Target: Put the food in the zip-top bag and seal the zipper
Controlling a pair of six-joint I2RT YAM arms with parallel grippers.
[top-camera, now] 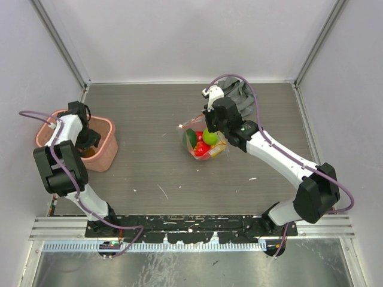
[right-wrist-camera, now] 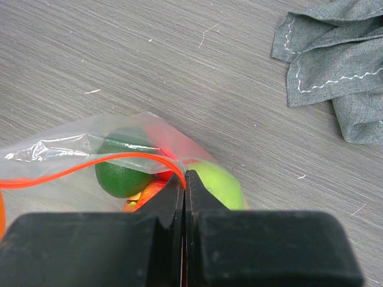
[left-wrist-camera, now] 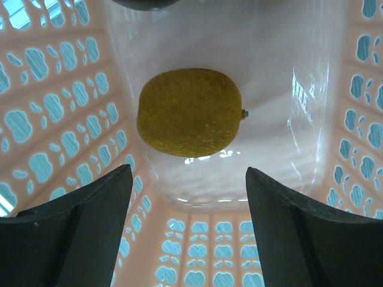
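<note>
Inside the pink basket (top-camera: 105,156), a brownish-orange round fruit (left-wrist-camera: 190,112) with a small green stem lies on the pale bottom. My left gripper reaches down into the basket, its fingers spread on the near side of the fruit with nothing between them. At the table's middle stands the clear zip bag (right-wrist-camera: 54,143), its orange zipper edge (right-wrist-camera: 134,155) pinched by my right gripper, which is shut. In the bag are a dark green avocado (right-wrist-camera: 122,178), a light green fruit (right-wrist-camera: 218,184) and red and yellow pieces (top-camera: 202,147).
A dark round thing (left-wrist-camera: 145,2) shows at the top edge of the left wrist view. A grey cloth (top-camera: 239,95) lies behind the right gripper. Bare table (top-camera: 146,137) stretches between basket and bag.
</note>
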